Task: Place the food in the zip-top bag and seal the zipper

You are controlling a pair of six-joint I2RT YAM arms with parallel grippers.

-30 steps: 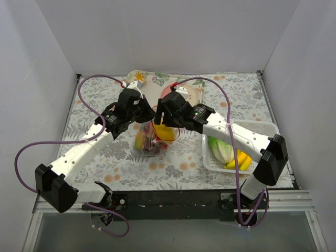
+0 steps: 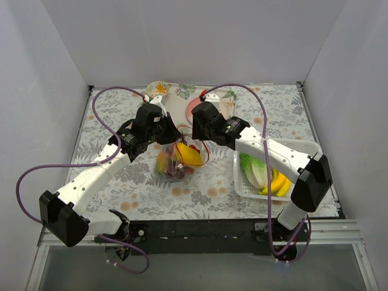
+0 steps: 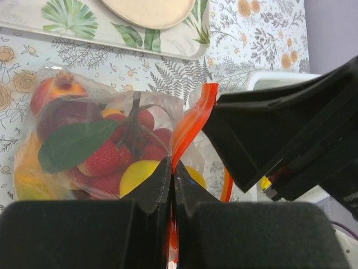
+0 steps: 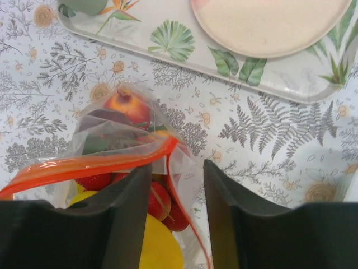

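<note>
The clear zip top bag (image 2: 174,171) lies mid-table with its orange-edged mouth spread apart. Inside show a dark purple fruit (image 3: 64,119), strawberries (image 3: 102,159) and a yellow item (image 2: 189,154). My left gripper is shut on the bag's orange zipper edge (image 3: 193,124), which rises from between its fingers. At the other side of the mouth is my right gripper, its fingers apart. Between and beyond them the corner of the orange zipper strip (image 4: 112,162) shows; whether either finger touches it I cannot tell.
A white basket (image 2: 244,193) at the right holds a cabbage (image 2: 257,171) and bananas (image 2: 280,183). Behind the bag lies a leaf-patterned tray (image 3: 33,17) with a plate (image 3: 159,11). The table in front of the bag is clear.
The left arm has stayed put, and the bag's mouth looks wider.
</note>
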